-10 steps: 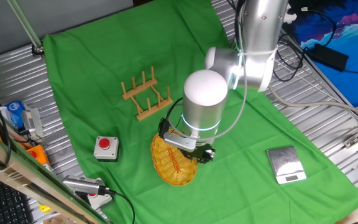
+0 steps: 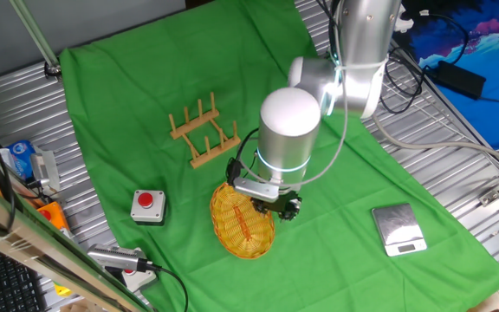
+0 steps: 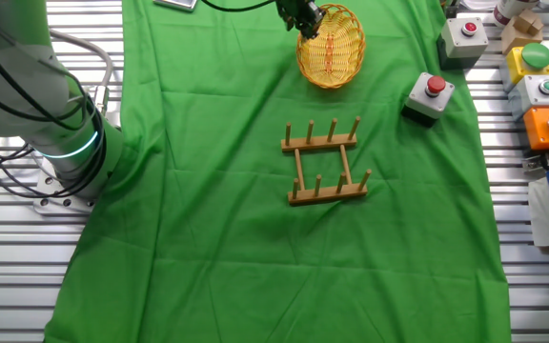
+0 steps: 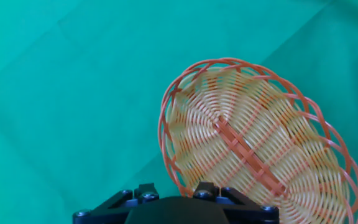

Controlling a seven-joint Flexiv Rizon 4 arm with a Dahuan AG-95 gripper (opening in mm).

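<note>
An oval woven basket [image 4: 253, 143] fills the lower right of the wrist view and looks empty; exterior view 1 also has the basket [image 2: 243, 227], lying on the green cloth below and left of the arm's end. The gripper shows at the bottom edge of the wrist view, its fingertips apart with nothing between them. It is open, over the basket's near rim as seen there. From the opposite side, the basket [image 3: 330, 57] appears at the top with the dark gripper [image 3: 300, 17] by its left edge. Height above the rim is hard to judge.
A wooden peg rack [image 3: 324, 164] stands on the cloth near the basket. Red-button boxes [image 3: 429, 95] lie to one side. A small scale [image 2: 398, 230] rests at the right in exterior view 1. Wide stretches of green cloth [image 3: 208, 238] are bare.
In exterior view 1 the arm's end has shifted slightly up and to the right. Basket, rack and scale have stayed in place.
</note>
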